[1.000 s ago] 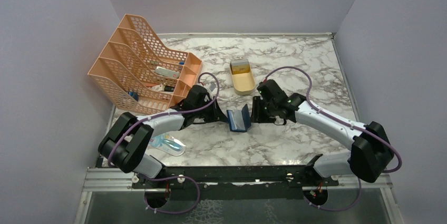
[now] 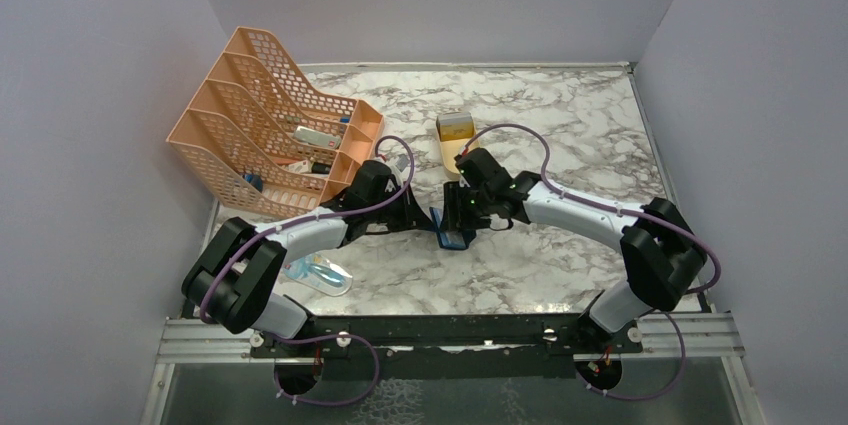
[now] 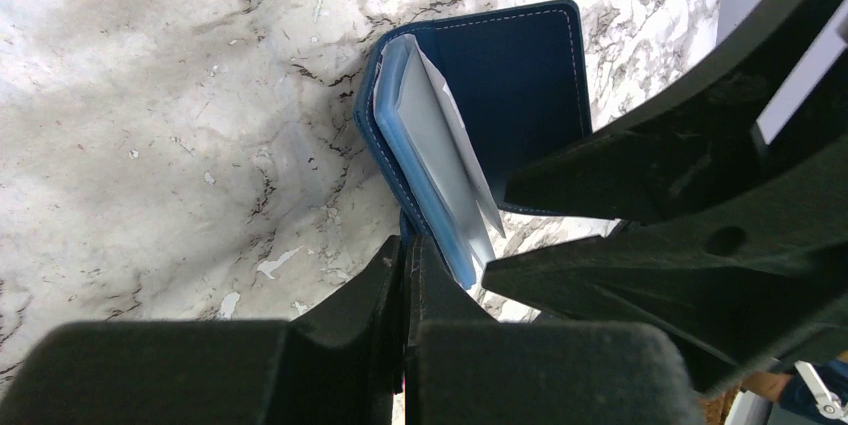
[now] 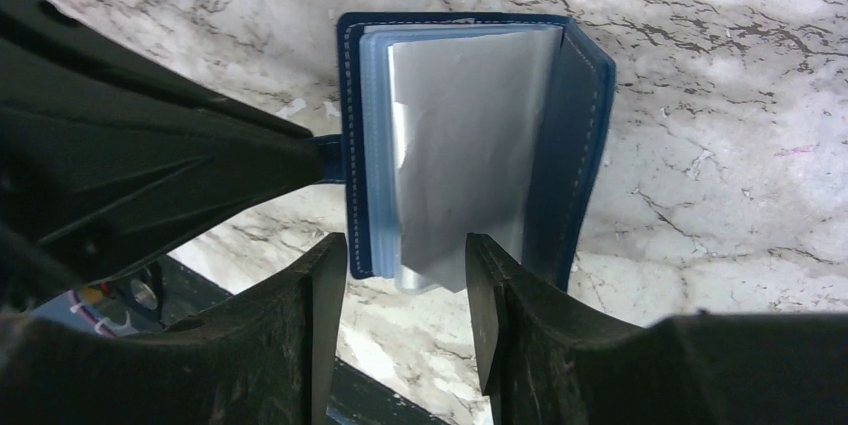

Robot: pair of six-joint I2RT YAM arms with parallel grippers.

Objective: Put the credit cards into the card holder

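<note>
The dark blue card holder stands open on the marble table, its clear sleeves fanned between the covers. At its left edge, my left gripper is shut on a narrow blue strap of the holder. My right gripper is over the holder, its fingers part open with the near end of the sleeves showing between and beyond the fingertips; I cannot tell whether they touch. No card can be made out in either gripper. Whether the sleeves hold any cards is unclear.
Behind the grippers stands a pale yellow box with a grey-topped far end. A peach basket with several items fills the back left. A clear blue-tinted packet lies at front left. The table's right side is free.
My right gripper has moved left, in over the holder, and the holder's right cover has tipped lower. The left gripper has stayed in place.
</note>
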